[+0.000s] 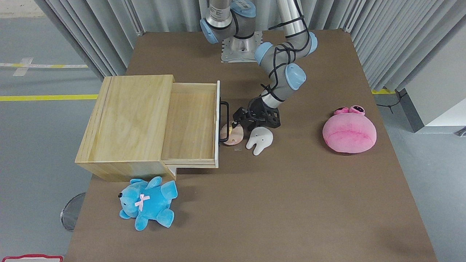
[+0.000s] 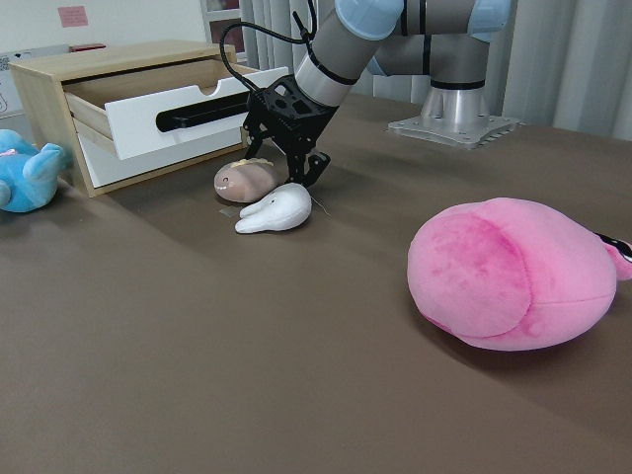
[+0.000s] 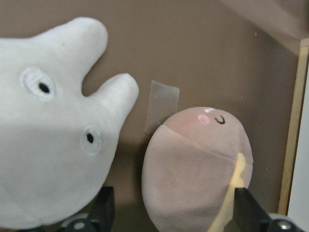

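Observation:
My black gripper (image 2: pixel 279 164) hangs low over two small plush toys, its fingers apart, nothing seen held between them. A pinkish-beige round plush (image 1: pixel 231 136) lies beside the drawer front, partly below the gripper; in the wrist view this plush (image 3: pixel 193 169) sits between the two fingertips. A white plush with long lobes (image 1: pixel 260 139) lies just to its right in the front view. The wooden cabinet (image 1: pixel 122 118) has its drawer (image 1: pixel 190 122) pulled out and empty, with a black handle on the white front.
A blue bear (image 1: pixel 148 203) lies in front of the cabinet. A large pink plush (image 1: pixel 349 133) sits at the right of the table. The near and middle table (image 1: pixel 297 205) is clear. The arm's base stands at the back.

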